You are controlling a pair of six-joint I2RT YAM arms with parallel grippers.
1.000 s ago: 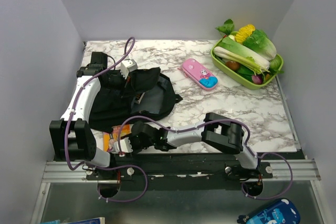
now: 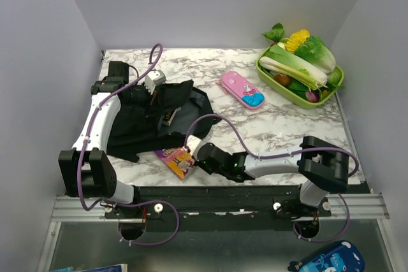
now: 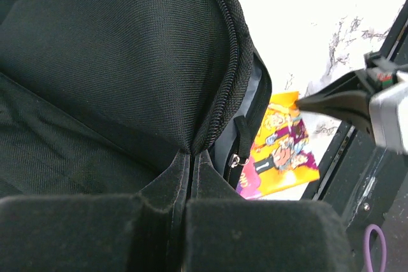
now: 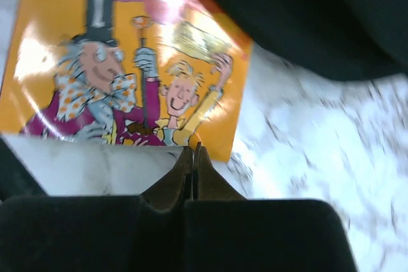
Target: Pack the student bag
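The black bag [image 2: 137, 128] lies on the left of the table with its compartment open. My left gripper is shut on the zippered edge of the bag's flap [image 3: 220, 68], holding it raised. A thin orange and purple picture book [image 2: 175, 159] lies just in front of the bag, partly hidden under its front edge. My right gripper is shut on the book's edge, cartoon cover [image 4: 127, 74] facing up. A pink pencil case [image 2: 242, 90] rests on the table right of the bag.
A green basket [image 2: 299, 98] heaped with vegetables stands at the back right. Inside the bag's opening a pale item [image 2: 169, 117] shows. Beyond the table's front edge lies a blue case [image 2: 331, 259]. Bare marble [image 2: 287, 128] spans the middle right.
My right gripper and the book have moved right along the table's front, and the book has turned. The left arm still holds the flap in about the same place.
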